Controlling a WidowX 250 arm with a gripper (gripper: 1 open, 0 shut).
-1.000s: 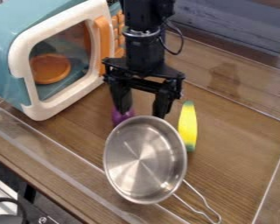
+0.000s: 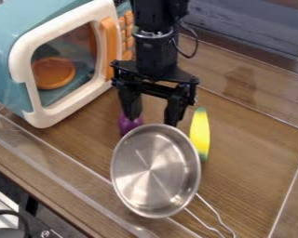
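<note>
My black gripper (image 2: 153,110) hangs in the middle of the view, fingers spread apart and open. A purple object (image 2: 129,122) sits low by the left finger, partly hidden; whether it touches the finger I cannot tell. A steel pan (image 2: 155,172) with a wire handle lies in front of the gripper. A yellow-green banana-like toy (image 2: 200,133) lies to the right of the gripper.
A toy microwave (image 2: 21,42) with an orange plate (image 2: 53,73) inside stands at the upper left. The wooden surface (image 2: 251,158) is clear on the right, with a wall behind.
</note>
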